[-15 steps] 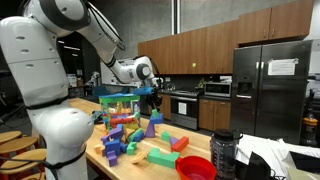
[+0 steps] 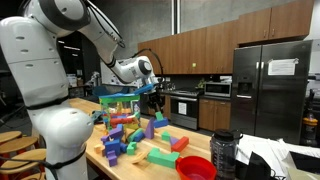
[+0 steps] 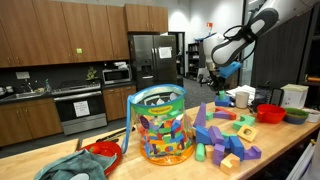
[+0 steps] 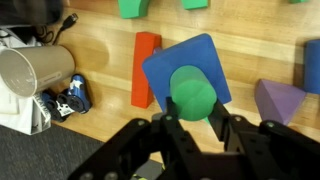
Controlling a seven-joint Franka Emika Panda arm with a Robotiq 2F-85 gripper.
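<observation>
In the wrist view a green cylinder (image 4: 192, 93) stands end-on between the fingers of my gripper, which is shut on it. Directly behind the cylinder is a blue square block (image 4: 158, 72); whether the two touch cannot be told. The same green piece (image 2: 158, 115) shows below the gripper in exterior view 1, with the blue block (image 2: 161, 123) just under it. To the left of the blue block in the wrist view lies a red block (image 4: 144, 68), and to its right a purple triangular block (image 4: 279, 98).
Many coloured blocks lie on the table around a colourful container (image 3: 165, 125). A red bowl (image 2: 196, 167) and a black canister (image 2: 224, 152) stand at the table's near right. A green block (image 2: 162, 157) lies in front, with bare wood beside it.
My gripper has moved slightly to the right in exterior view 1, and its wrist has turned. The green piece and the blue block beneath it have shifted right with it.
</observation>
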